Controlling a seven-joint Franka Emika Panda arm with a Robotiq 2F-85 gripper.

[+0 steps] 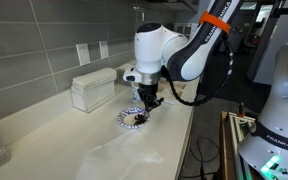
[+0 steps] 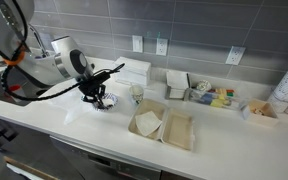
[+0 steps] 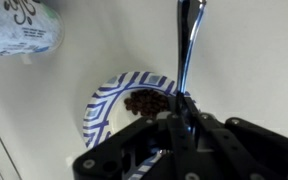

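Note:
A round white bowl with a blue-striped rim holds a small heap of dark beans. My gripper is shut on a shiny metal utensil, probably a spoon, whose long handle runs up out of the wrist view. Its lower end is hidden by the fingers. The gripper hangs over the bowl's right side in the wrist view. From the first exterior view, the bowl rests on the white counter just below the gripper. In the second exterior view, the gripper partly covers the bowl.
A patterned mug stands close to the bowl. Right of it in the second exterior view lie open cardboard boxes. Behind are a white box, a transparent container and another small box. The counter's front left is largely clear.

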